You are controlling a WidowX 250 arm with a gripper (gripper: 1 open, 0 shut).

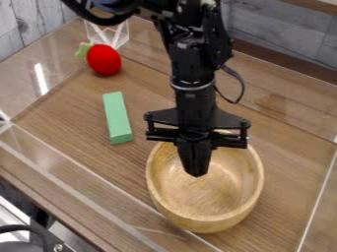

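Observation:
The black arm hangs from the top middle, with its gripper [198,148] over the back part of a round wooden bowl [204,202]; the fingertips are dark and partly hidden, so what is between them is unclear. A green block [117,116] lies to the left of the gripper on the wooden table [66,167]. A red tomato-like object [105,60] with a green top sits at the back left.
A clear plastic item [109,30] stands at the back left behind the red object. The table is clear on the right and at the front left. Dark cables show at the lower left corner.

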